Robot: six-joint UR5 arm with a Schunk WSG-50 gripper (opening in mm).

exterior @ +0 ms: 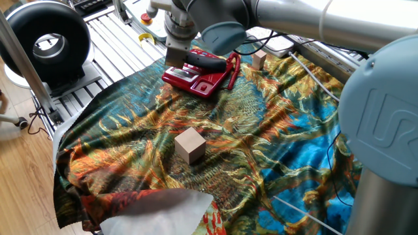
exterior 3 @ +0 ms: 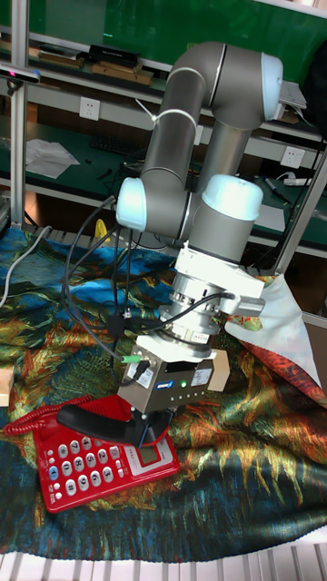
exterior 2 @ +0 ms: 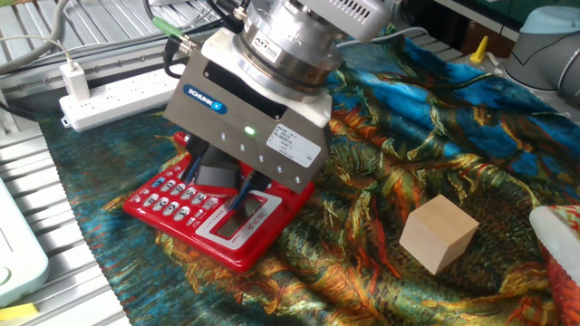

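Observation:
A red desk telephone with silver keys lies on the patterned cloth; it also shows in the third exterior view. Its black handset is held at one end by my gripper, whose fingers stand on either side of it. In the second exterior view the handset appears nearly end-on. From the first exterior view, the handset stretches over the far part of the phone base. Whether it touches the base, I cannot tell.
A wooden cube sits mid-cloth, and a smaller wooden block stands right of the phone. Behind the phone lies a white power strip. The red coiled cord runs beside the base. Cloth around the cube is clear.

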